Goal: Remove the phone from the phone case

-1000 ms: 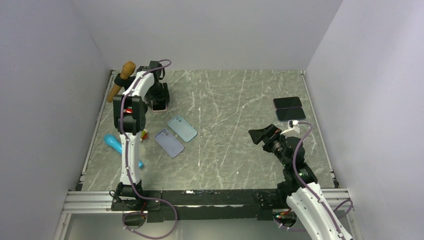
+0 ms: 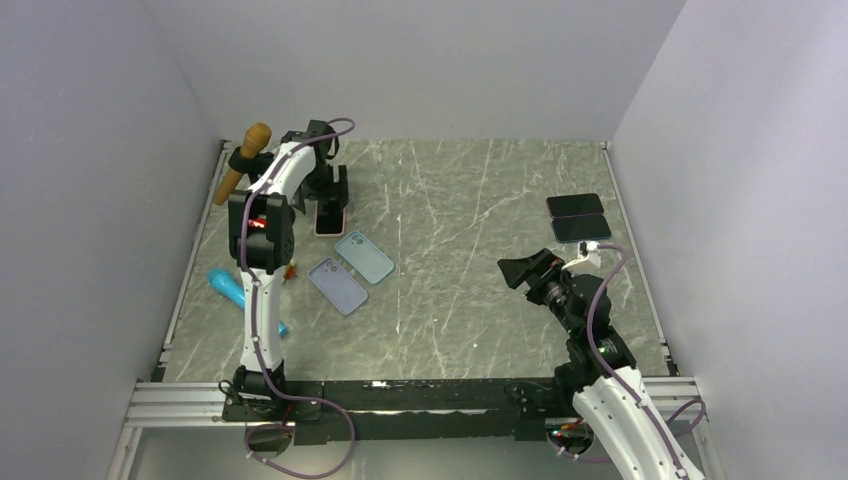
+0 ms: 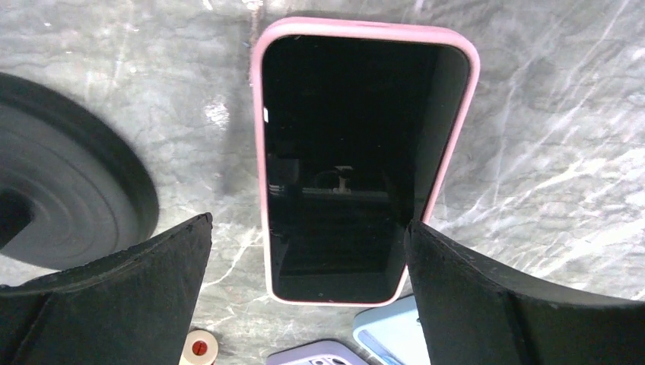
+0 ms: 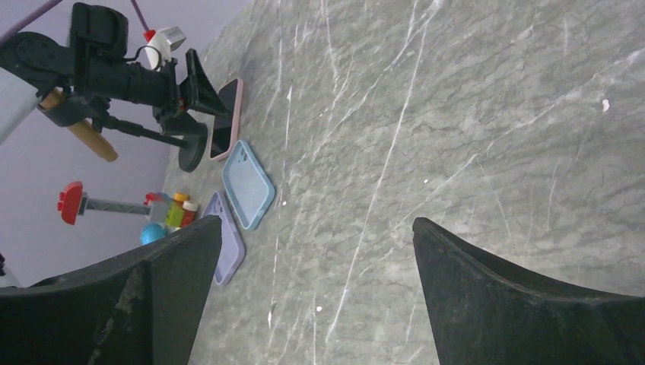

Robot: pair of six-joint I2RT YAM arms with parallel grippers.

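Observation:
A black-screened phone in a pink case (image 3: 342, 160) lies screen up on the marble table at the far left, seen also in the top view (image 2: 330, 218). My left gripper is over its lower half, open, one finger either side; the right finger overlaps the case's edge from this angle, and whether it touches I cannot tell. My right gripper (image 2: 528, 268) hangs open over the table's right side, empty between its fingers.
Light blue (image 2: 364, 256) and lavender (image 2: 337, 285) empty cases lie nearer. Two dark phones (image 2: 575, 205) lie back right. A wooden mallet (image 2: 230, 180) on a black stand, a cyan object (image 2: 226, 288) and small toys crowd the left. The middle is clear.
The left arm has shifted slightly right, and the pink-cased phone appears a little further right, more of it showing from under the gripper. The right arm has not moved.

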